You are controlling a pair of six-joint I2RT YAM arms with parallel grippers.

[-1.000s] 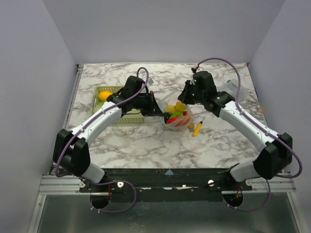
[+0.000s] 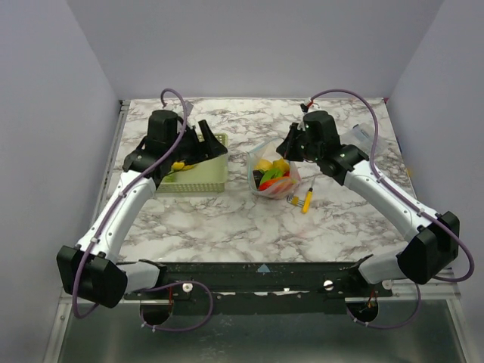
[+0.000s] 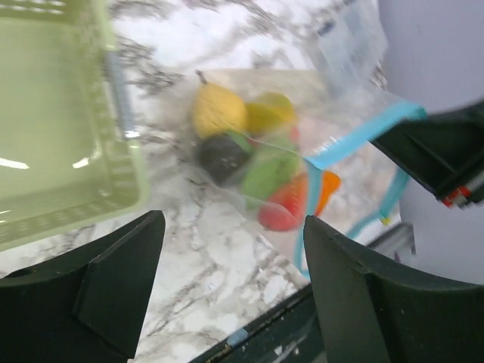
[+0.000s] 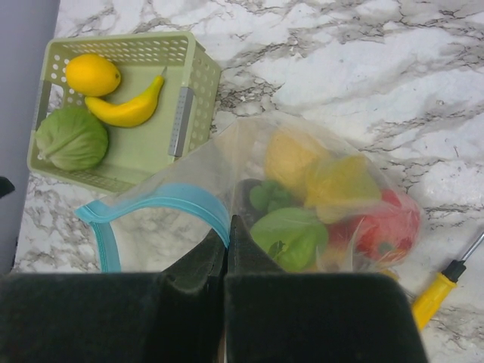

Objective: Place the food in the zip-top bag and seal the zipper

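Note:
The clear zip bag [image 2: 272, 181], with a blue zipper edge [image 4: 178, 195], holds several foods: yellow pieces [image 3: 218, 110], a dark one [image 3: 220, 153], green [image 4: 290, 238] and red [image 4: 384, 227]. My right gripper [image 2: 290, 150] is shut at the bag's upper edge, the zipper running to its fingertips [image 4: 231, 236]. My left gripper [image 2: 208, 144] stands open over the green basket [image 2: 197, 181], left of the bag. In the right wrist view the basket holds a lemon [image 4: 92, 74], a banana [image 4: 128, 109] and a cabbage [image 4: 71, 138].
A screwdriver [image 2: 306, 200] lies front right of the bag. A clear plastic item [image 2: 363, 136] lies at the back right. The front of the marble table is mostly clear.
My left gripper has moved left and back from the bag's left edge to over the basket and opened. My right gripper stays at the bag with little movement.

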